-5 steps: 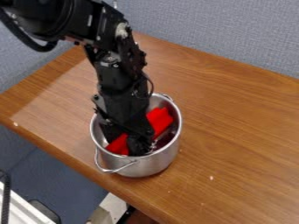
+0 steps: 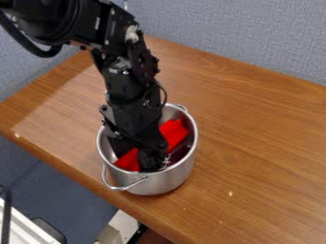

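Observation:
A silver metal pot (image 2: 177, 177) with a wire handle stands near the front left edge of the wooden table. Red objects (image 2: 174, 131) lie inside it. The black arm comes down from the top left, and its gripper (image 2: 151, 154) is low inside the pot, among the red pieces. The fingertips are dark and partly hidden, so whether the gripper is open or shut, and on what, is unclear.
The wooden table (image 2: 254, 143) is clear to the right of and behind the pot. Grey padded walls rise at the back. Beyond the table's left edge, at the lower left, are a dark floor and white items.
The gripper has shifted very slightly within the pot. The pot and red pieces look nearly the same.

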